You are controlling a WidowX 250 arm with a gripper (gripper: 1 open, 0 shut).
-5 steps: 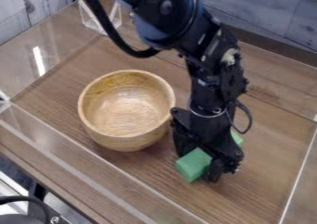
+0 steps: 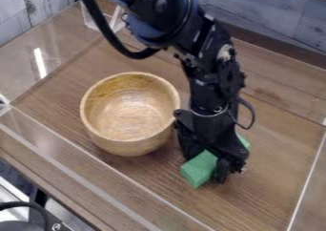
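Observation:
The black gripper (image 2: 211,151) is low over the wooden surface on the right of centre, its fingers around the upper part of a green object (image 2: 197,174). The green object lies on the surface, partly hidden by the gripper; whether the fingers touch it cannot be told. Another bit of green shows behind the gripper at its right. The fingers appear open, though dark and overlapping.
A tan bowl (image 2: 125,77) stands just left of the gripper, close to it. Clear wooden surface (image 2: 274,178) lies to the right, and a raised wall (image 2: 274,6) runs along the back.
The gripper has shifted and tilted slightly over the green object, which sits where it was before. The bowl has not visibly moved.

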